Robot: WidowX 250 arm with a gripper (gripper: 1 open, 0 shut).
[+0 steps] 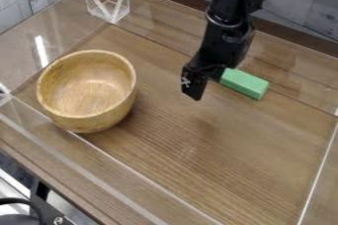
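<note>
My black gripper (209,77) hangs over the middle of the wooden table, open, its fingers spread to the lower left and to the right. A green rectangular block (244,85) lies just to its right, with the right finger near or over its left end. Whether the finger touches the block cannot be told.
A wooden bowl (87,112) sits at the left. A small clear V-shaped plastic piece (109,4) stands near the back left. The front and right of the table are clear.
</note>
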